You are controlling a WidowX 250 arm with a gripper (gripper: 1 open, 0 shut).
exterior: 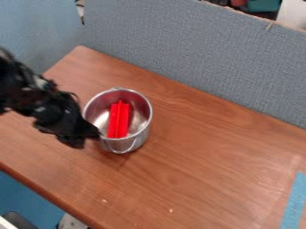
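A steel pot (138, 134) with a wire handle stands on the wooden table, a red object (118, 117) lying inside it. My black gripper (86, 136) reaches in from the left edge, its tip low against the pot's left side; whether it touches cannot be told. It is shut, with nothing visible between its fingers, and is somewhat blurred.
The wooden table (216, 165) is clear to the right of the pot. Grey padded walls (191, 49) border the back and left. A blue tape strip (293, 199) lies at the right edge.
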